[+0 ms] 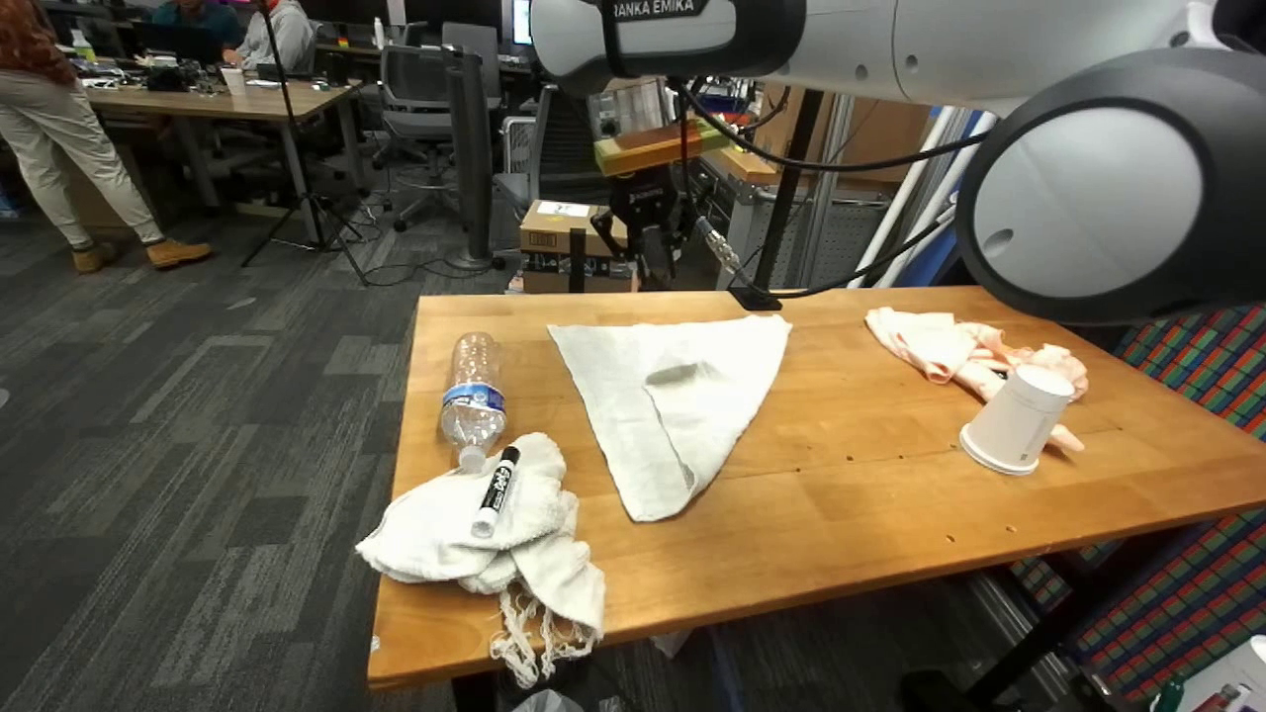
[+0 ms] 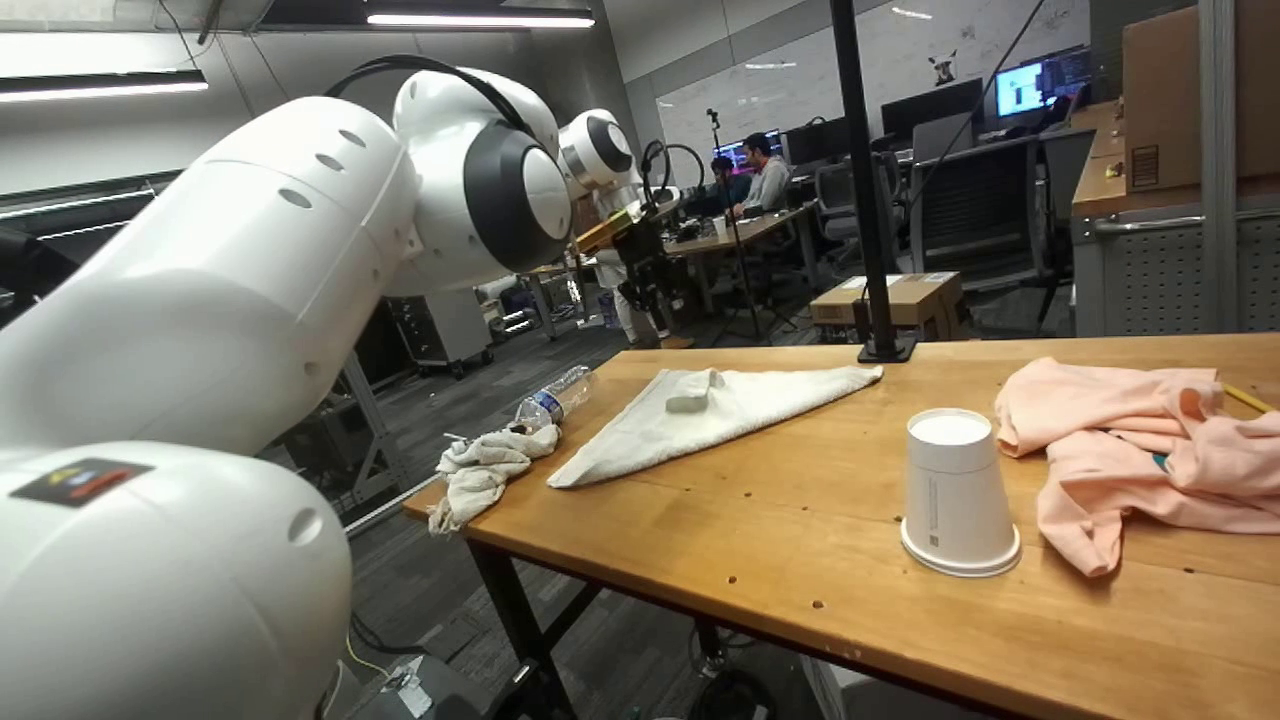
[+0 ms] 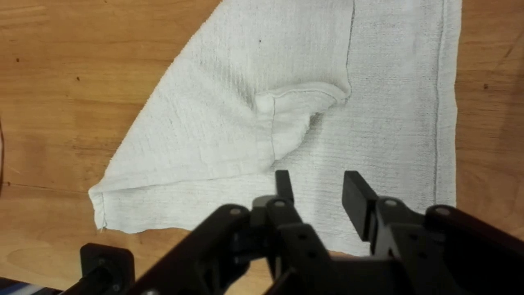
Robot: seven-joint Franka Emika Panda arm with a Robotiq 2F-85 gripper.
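Observation:
A white cloth (image 1: 641,439) lies on the wooden table, one part folded over so that it makes a rough triangle. The tip of the folded layer curls back on itself, clearest in the wrist view, where the cloth (image 3: 206,123) fills most of the frame. My gripper shows there with a gap between its fingers and only the cloth's surface seen below. In the first exterior view the gripper (image 1: 653,267) hangs above the cloth and clear of it. From the second, my gripper (image 2: 654,294) is also up in the air.
A plastic bottle (image 1: 474,403) lies beside a crumpled white towel (image 1: 540,522) with a black marker (image 1: 495,492) on it. An upside-down white cup (image 1: 1018,421) stands near a pink cloth (image 1: 926,340) at the right. Bare table (image 1: 819,475) separates them from the white cloth.

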